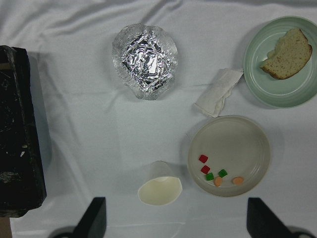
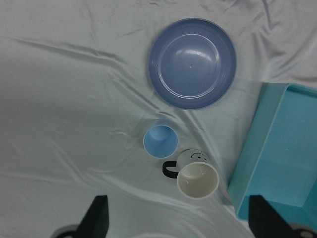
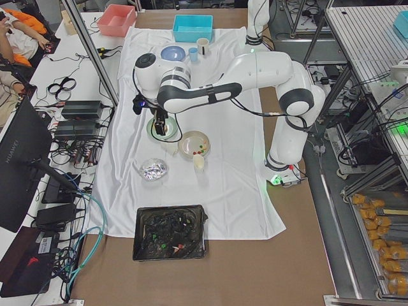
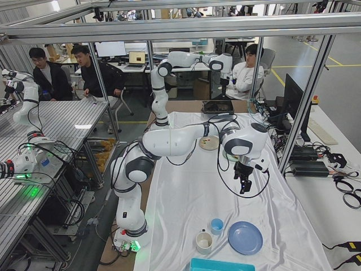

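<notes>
My left gripper hangs open and empty above a cream plate [image 1: 228,144] with small red, green and orange pieces, an upright cream cup [image 1: 158,191], a foil-lined glass bowl [image 1: 146,62], a folded napkin [image 1: 218,91] and a green plate [image 1: 280,89] with bread [image 1: 287,54]. My right gripper is open and empty above a blue plate [image 2: 192,64], a blue cup [image 2: 160,141] and a white mug [image 2: 197,178].
A black lined bin [image 3: 169,248] stands at one end of the cloth, a turquoise bin [image 2: 262,139] at the other. A pink bin [image 3: 116,20] sits on the side table. The cloth has free room between the two groups of dishes.
</notes>
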